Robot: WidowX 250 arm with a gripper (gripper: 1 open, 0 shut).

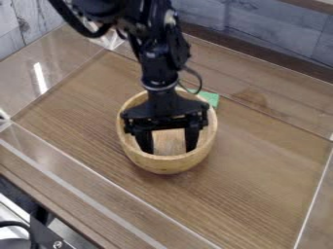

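Observation:
My black gripper [166, 124] reaches from the top into a round light wooden bowl [168, 163] in the middle of the table. Its fingers stand apart, low inside the bowl. Whether anything lies between them is hard to tell, as the gripper hides part of the bowl's floor.
A small green item [208, 98] lies behind the bowl on the right, partly hidden. The wooden table [260, 185] is clear to the left and right. Its edge runs along the lower left, with a dark cable beyond.

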